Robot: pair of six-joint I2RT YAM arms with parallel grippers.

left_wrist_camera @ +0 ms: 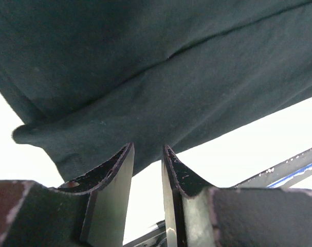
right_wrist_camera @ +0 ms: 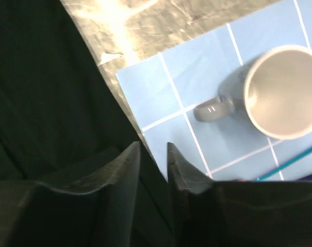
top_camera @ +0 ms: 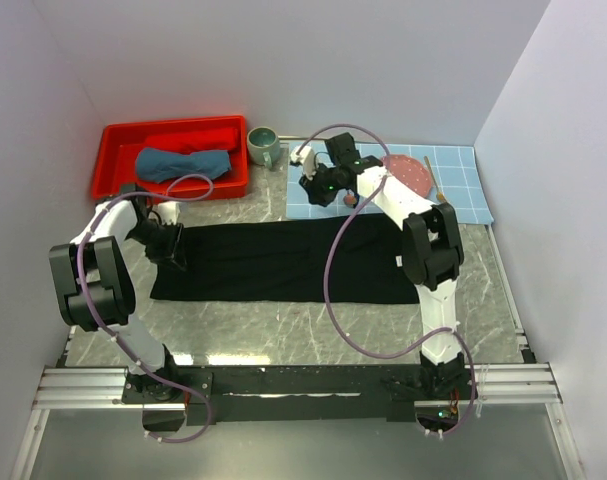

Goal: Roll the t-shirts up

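Observation:
A black t-shirt lies spread flat as a long strip across the counter, a lengthwise crease showing on it. Over its left end, my left gripper points down; in the left wrist view its fingertips stand apart with no cloth pinched between them. My right gripper is at the shirt's far edge, right of the middle, by the blue mat. The right wrist view shows a narrow gap between its fingers, with the dark cloth and mat edge behind. Whether it touches the cloth, I cannot tell.
A red bin at the back left contains a rolled blue shirt and a red one. Beside it stands a green mug. The blue mat bears a cup and pink plate. Front counter is clear.

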